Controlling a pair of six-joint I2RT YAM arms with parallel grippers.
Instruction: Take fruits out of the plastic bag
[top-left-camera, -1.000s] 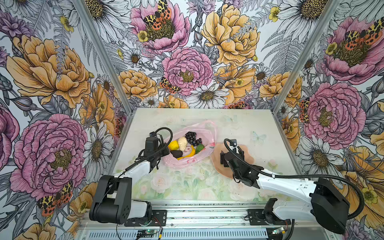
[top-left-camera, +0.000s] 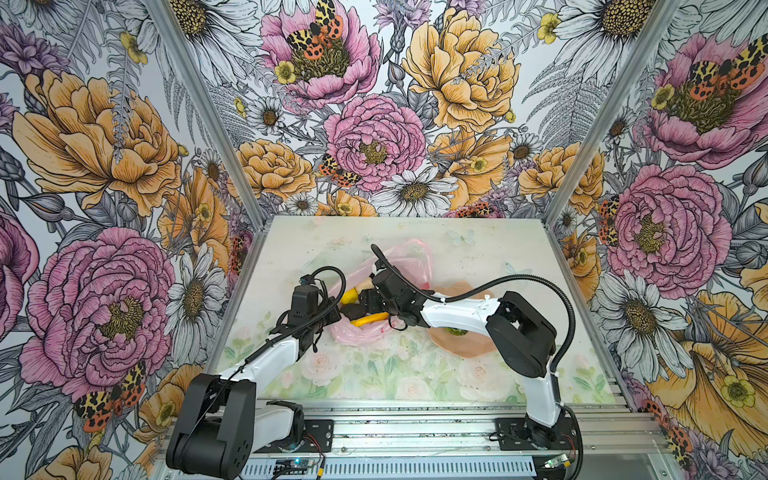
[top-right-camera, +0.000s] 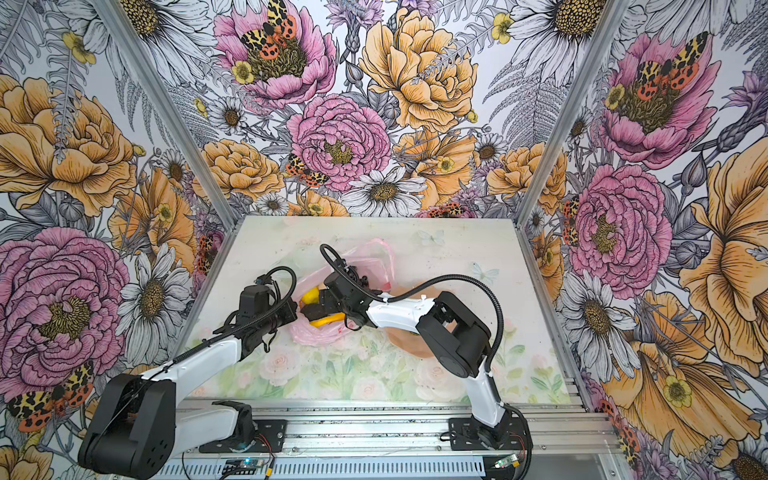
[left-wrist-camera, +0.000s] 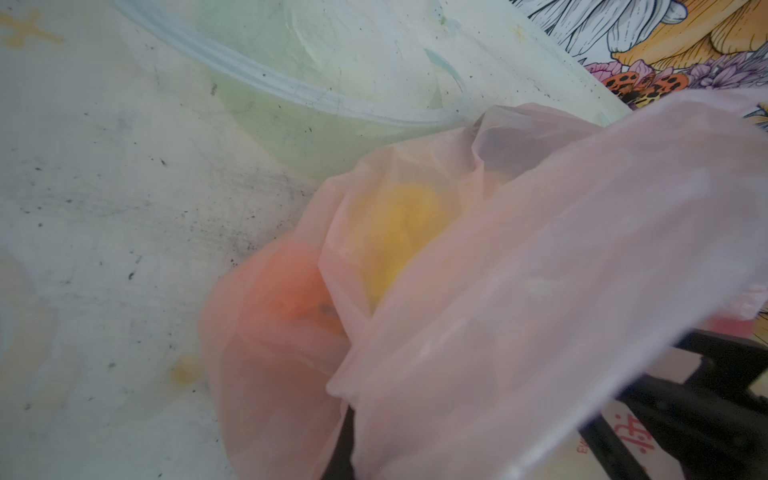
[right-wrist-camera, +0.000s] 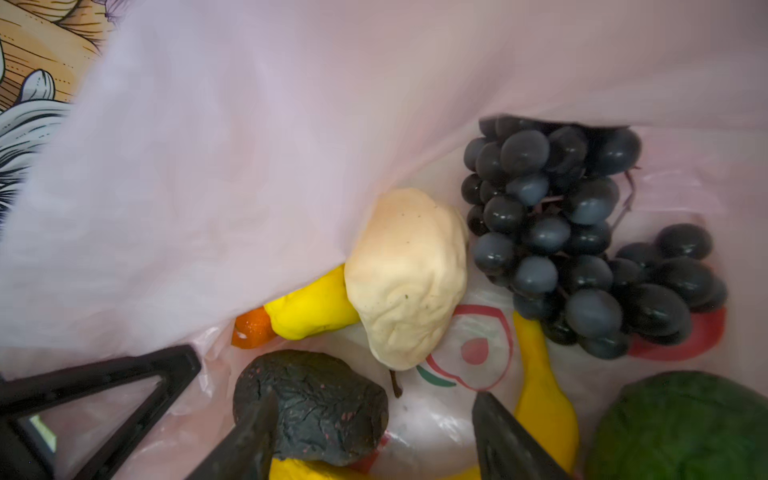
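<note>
A pink translucent plastic bag lies spread with its mouth up. In the right wrist view it holds a dark wrinkled avocado, a cream lumpy fruit, black grapes, a yellow fruit, bananas, an orange fruit and a round green fruit. My right gripper is open above the avocado, with nothing held. At the bag's left side my left gripper is shut on the film, which largely covers its fingers in the left wrist view.
A brown board lies right of the bag, under my right arm, with something green on it. Bare table stretches behind and right of the board. The two grippers are close together over the bag.
My right gripper has swung left from above the brown board to over the bag's left part, near my left gripper. The left arm has shifted only slightly.
</note>
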